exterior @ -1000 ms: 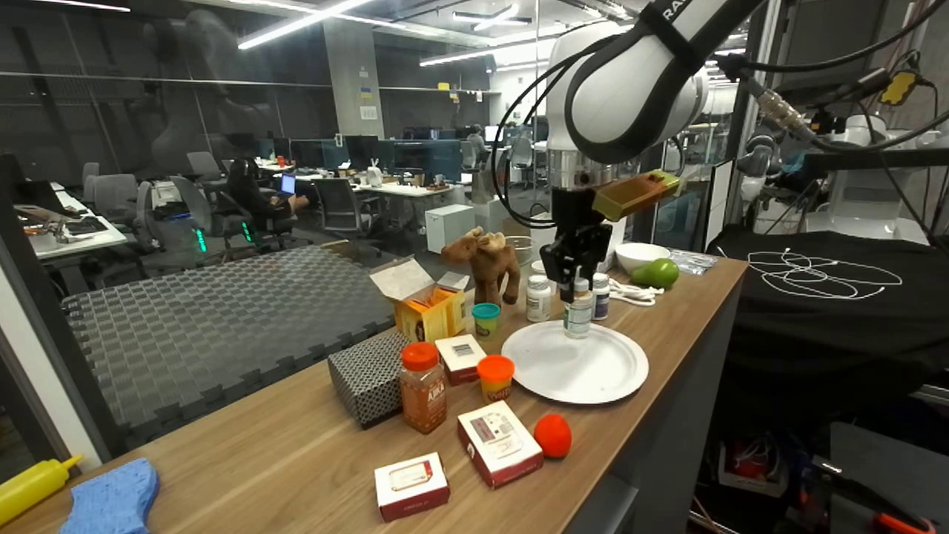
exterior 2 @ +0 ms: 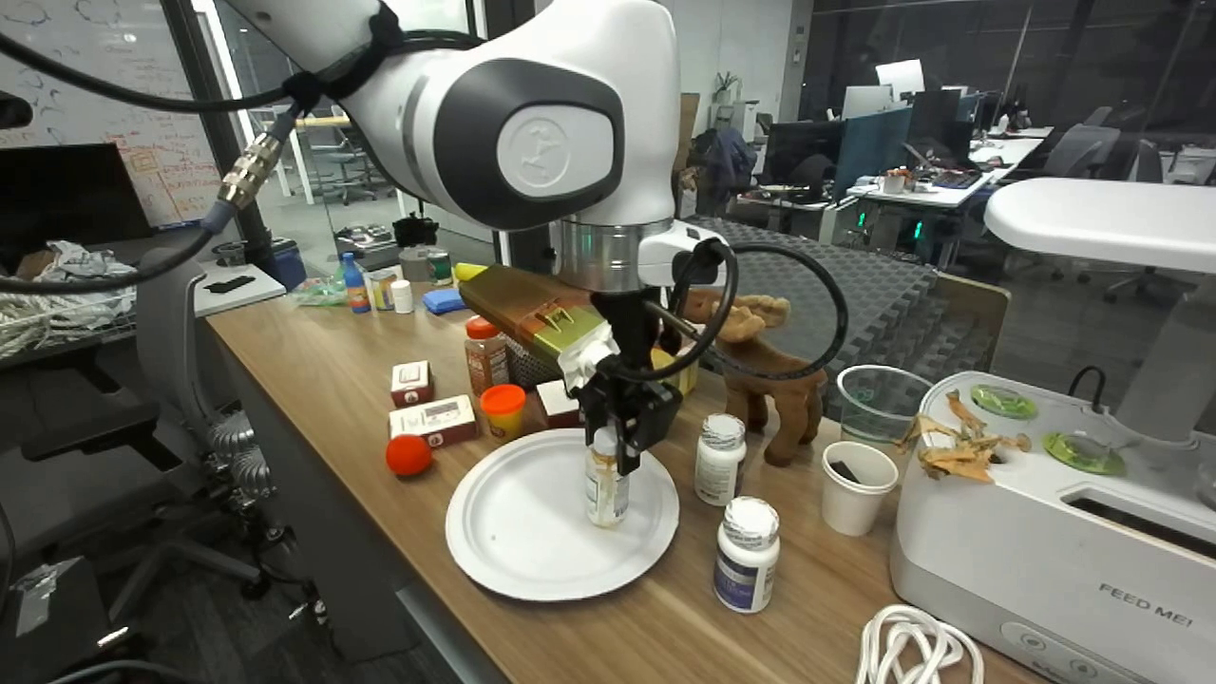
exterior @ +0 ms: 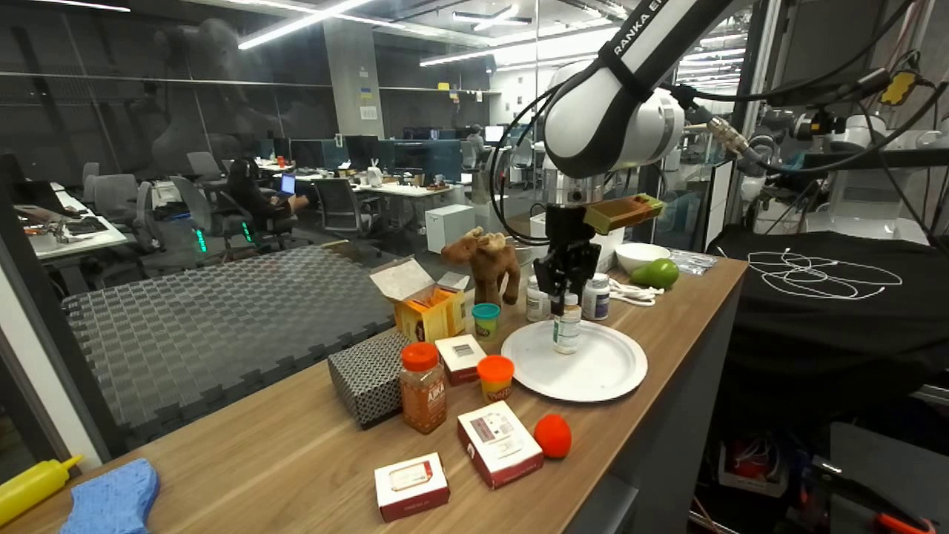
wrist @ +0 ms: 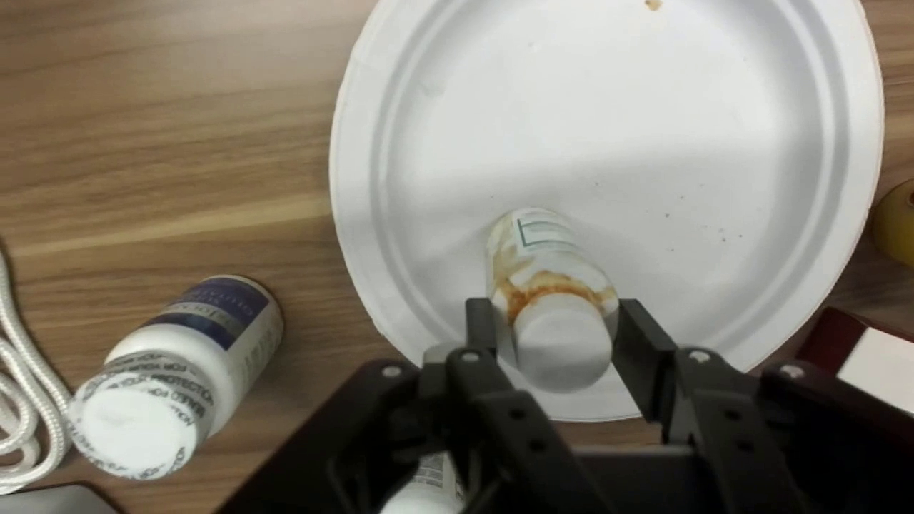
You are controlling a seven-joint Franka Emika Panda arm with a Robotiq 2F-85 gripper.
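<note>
A white bottle (wrist: 553, 283) with brown stains below its cap stands nearly upright over the white plate (exterior 2: 502, 536). My gripper is shut on the bottle near its cap, one finger on each side. In the second exterior view the bottle (exterior 2: 606, 484) hangs from the gripper (exterior 2: 612, 443), with its base at the plate's surface; whether it touches cannot be told for sure. From the first exterior view the same bottle (exterior: 567, 329) is over the plate's back left part.
Two other white bottles (exterior 2: 720, 458) stand beside the plate. An orange-lidded tub (exterior: 495, 377), a red ball (exterior: 552, 436) and several small boxes lie on the other side. A plush moose (exterior 2: 775, 382) stands behind. The plate's front is bare.
My gripper and the stained bottle have moved lower and toward the plate's middle, left in the first exterior view. The plate has barely shifted, and the other objects stay put.
</note>
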